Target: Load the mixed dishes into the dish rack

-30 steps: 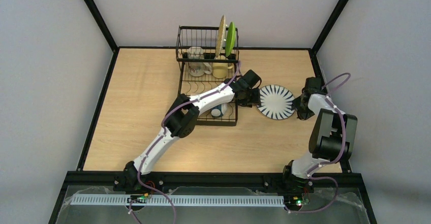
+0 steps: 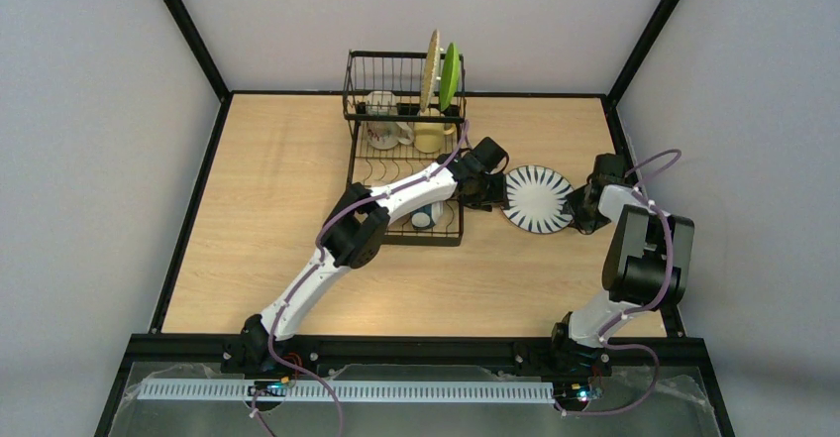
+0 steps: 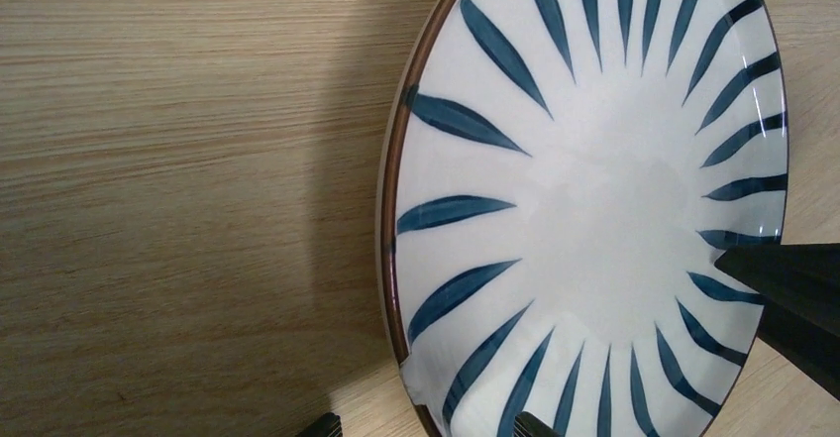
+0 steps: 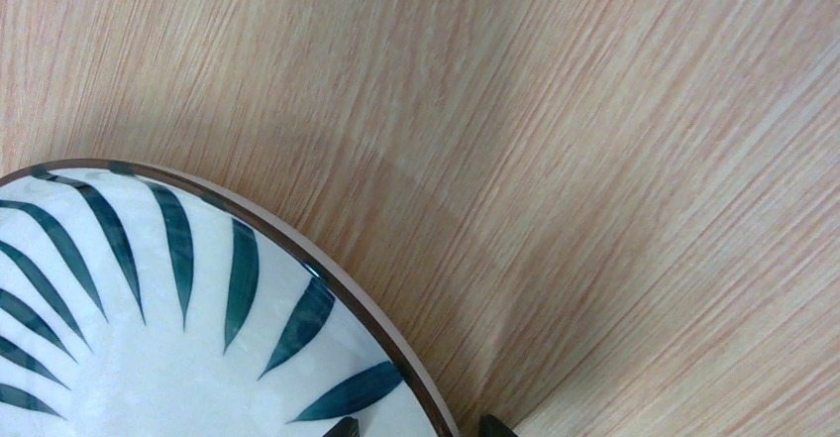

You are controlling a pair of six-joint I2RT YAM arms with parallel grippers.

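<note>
A white plate (image 2: 538, 199) with blue-green strokes and a brown rim lies face up on the table, right of the black dish rack (image 2: 423, 240). My left gripper (image 2: 503, 194) is at the plate's left edge, and in the left wrist view its fingertips (image 3: 322, 426) stand wide apart, the rim passing between them. At the opposite edge is my right gripper (image 2: 572, 211). Its fingertips (image 4: 492, 427) straddle the rim in the right wrist view, with a gap showing, so it is partly open. One dark finger (image 3: 792, 283) of it reaches over the plate in the left wrist view.
On the rack's upper tier stand a beige plate (image 2: 430, 70) and a green plate (image 2: 450, 75). A whitish mug (image 2: 381, 135), a yellow mug (image 2: 428, 138) and a blue-and-white cup (image 2: 423, 218) sit in the rack. Bare table (image 2: 267, 179) spreads to the left.
My right gripper has shifted slightly left, so its tips now overlap the plate's right edge. The left arm, the plate and the rack look unmoved.
</note>
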